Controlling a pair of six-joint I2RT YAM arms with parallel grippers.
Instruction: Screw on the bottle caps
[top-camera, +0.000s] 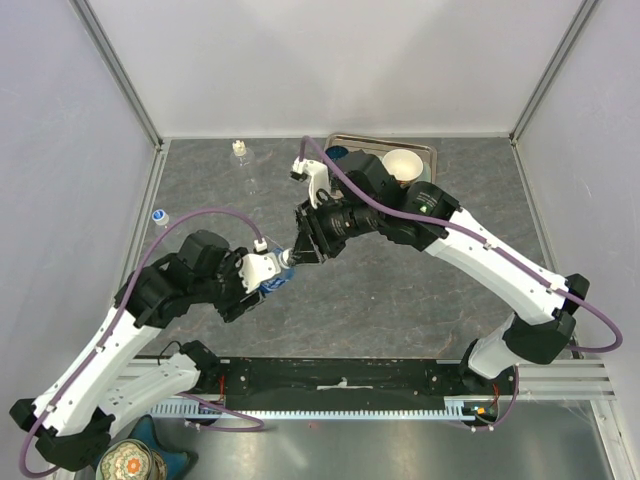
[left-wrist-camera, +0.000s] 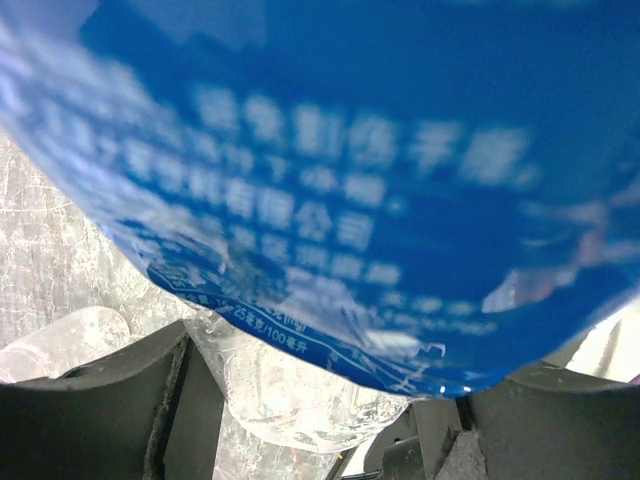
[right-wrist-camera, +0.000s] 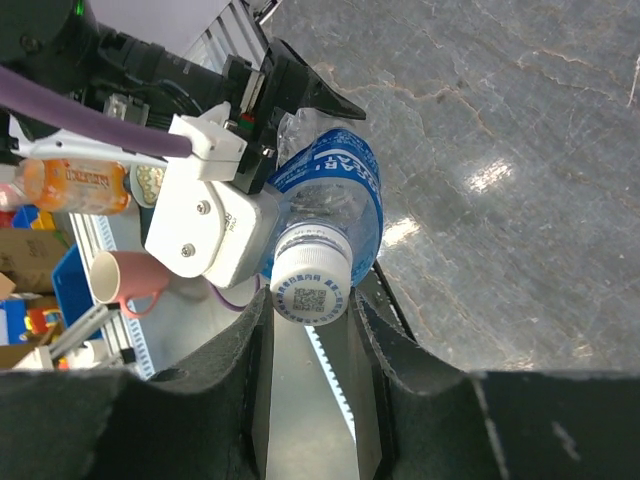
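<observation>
A bottle with a blue label (top-camera: 276, 275) lies tilted between the two grippers at the table's middle. My left gripper (top-camera: 243, 290) is shut on its body; the label (left-wrist-camera: 350, 180) fills most of the left wrist view, with clear plastic between the fingers. My right gripper is shut on the white cap (right-wrist-camera: 309, 285) at the bottle's neck, which points toward it. How far the cap is screwed on cannot be told.
Upright bottles stand at back left (top-camera: 243, 165) and left edge (top-camera: 161, 219). A metal tray (top-camera: 427, 160) with a white bowl and a blue cup is at the back. The front middle of the table is clear.
</observation>
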